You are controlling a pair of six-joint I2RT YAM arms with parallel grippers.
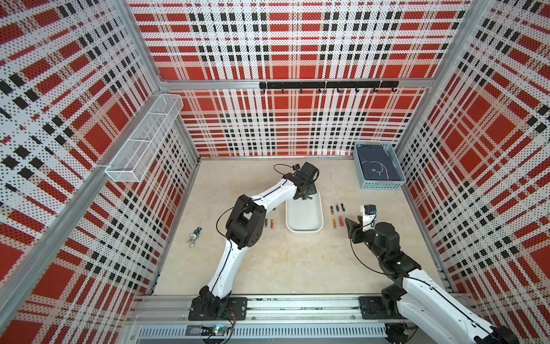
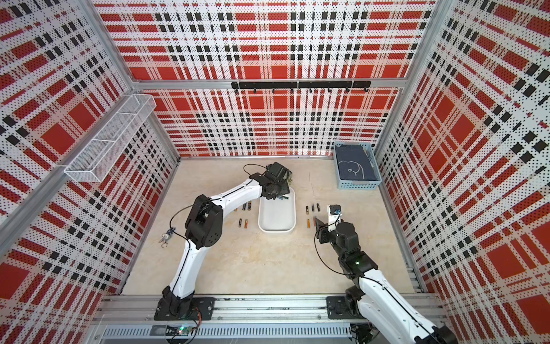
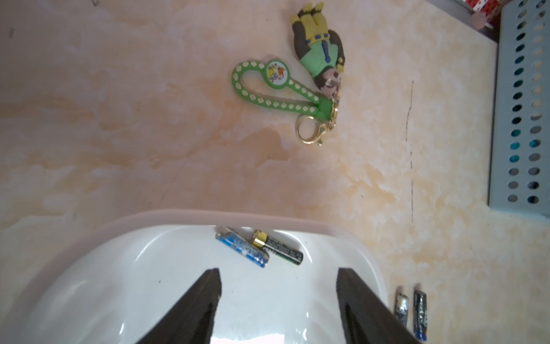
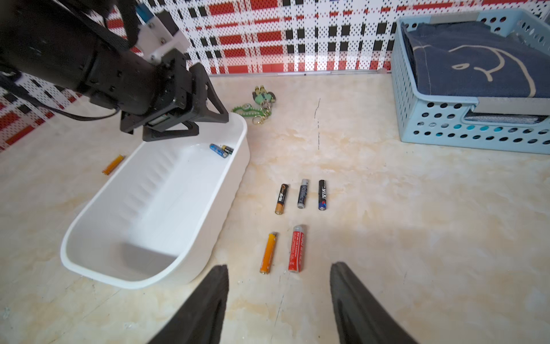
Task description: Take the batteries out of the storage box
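Observation:
Two batteries, one blue [image 3: 240,248] and one black [image 3: 280,250], lie against the far wall inside the white storage box [image 1: 303,229]. My left gripper is open over that end of the box, with nothing between its fingers. My right gripper stands open to the right of the box, empty. Near it on the table lie a red battery [image 4: 296,248], an orange battery [image 4: 268,254] and several dark or silver batteries [image 4: 281,199]. More batteries lie left of the box.
A green keychain [image 3: 319,57] lies beyond the box. A blue basket with dark cloth [image 4: 435,114] stands at the back right. A key bundle [image 1: 194,235] lies at the far left. The table's front is clear.

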